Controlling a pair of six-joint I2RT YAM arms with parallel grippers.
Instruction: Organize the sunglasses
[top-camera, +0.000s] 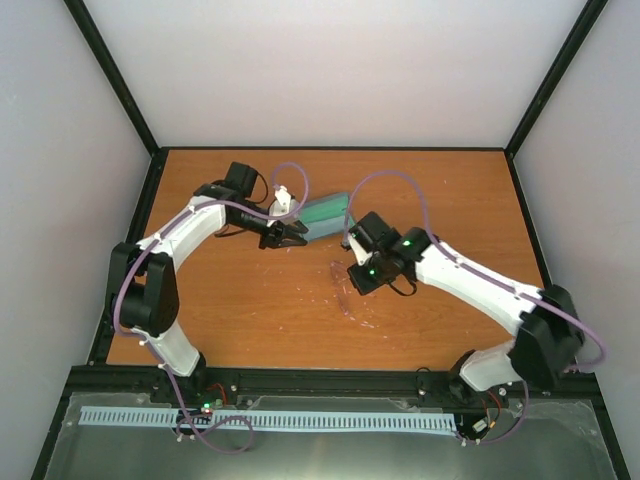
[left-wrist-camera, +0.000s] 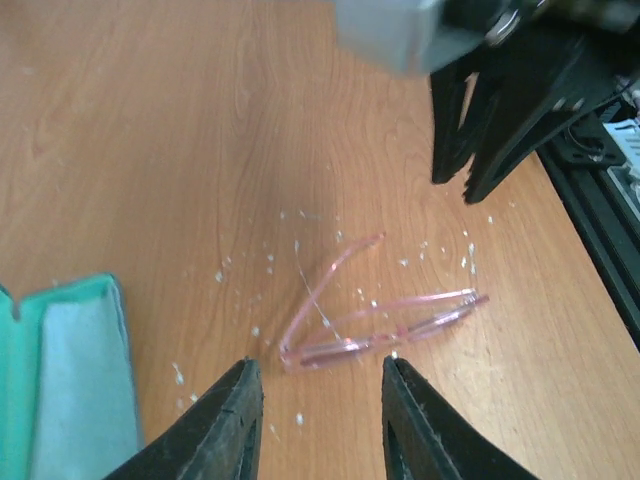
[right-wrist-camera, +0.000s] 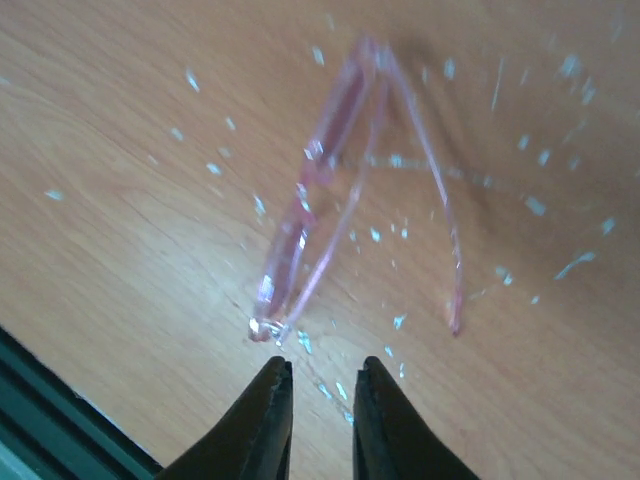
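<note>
Pink translucent sunglasses (top-camera: 339, 285) lie on the wooden table, one temple folded in and the other partly open, below my right gripper; they fill the upper middle of the right wrist view (right-wrist-camera: 335, 135). A teal case (top-camera: 322, 210) with a grey part lies at the back middle, also at the left edge of the left wrist view (left-wrist-camera: 85, 365). My left gripper is open above the table beside the case, nothing between its fingers. My right gripper is open, pointing down near the sunglasses with nothing between its fingers.
The table (top-camera: 250, 310) is clear at the front and sides, apart from scattered pale flecks or marks. A dark frame rail (right-wrist-camera: 50, 410) runs along the front edge. Walls enclose the sides and back.
</note>
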